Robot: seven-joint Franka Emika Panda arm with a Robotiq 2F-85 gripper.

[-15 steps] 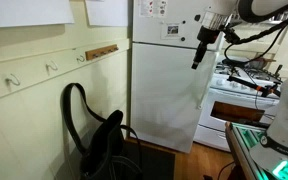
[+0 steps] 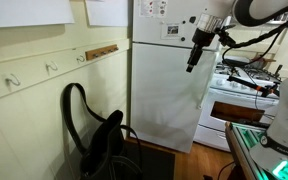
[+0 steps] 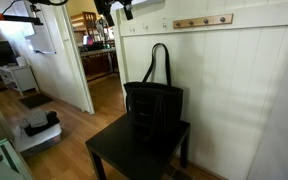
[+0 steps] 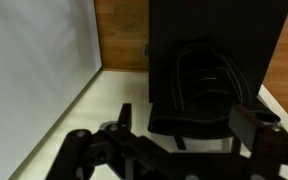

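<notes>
A black tote bag [image 3: 156,105] with tall loop handles stands on a low black table [image 3: 112,143] against the wall. In the first exterior view the bag [image 2: 104,140] is at lower left, one long handle reaching up the wall. High up near the fridge hangs my gripper [image 2: 191,67], pointing down and well away from the bag. From the wrist, the bag [image 4: 196,92] shows beyond the gripper, whose fingers are apart with nothing between them. Part of the bag is hidden behind the gripper body.
Wall hooks [image 2: 51,66] run along a rail above the bag, and a wooden peg strip [image 2: 101,52] is fixed farther along. A white fridge [image 2: 164,105] and a stove [image 2: 229,100] stand beyond. The air between gripper and bag looks clear.
The gripper has shifted slightly left and down in the first exterior view. The bag and table have stayed where they were.
</notes>
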